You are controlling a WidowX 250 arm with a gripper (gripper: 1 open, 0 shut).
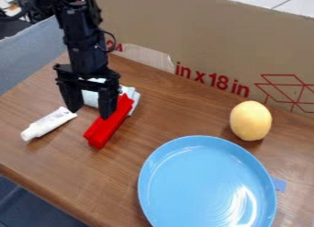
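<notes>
The black gripper (pixel 88 100) is open above the left part of the wooden table, its fingers pointing down near the upper end of a red bar-shaped object (pixel 106 130). That red object lies diagonally on the wood. To its left lies a white tube (pixel 47 124). A white item (pixel 132 96) lies behind the gripper, partly hidden by it. A blue plate (pixel 207 187) sits at the front right, and a yellow potato-like object (pixel 251 121) rests at the back right.
A cardboard box (pixel 215 42) stands along the back of the table (pixel 147 120). The middle of the table is clear. A grey surface lies past the left edge.
</notes>
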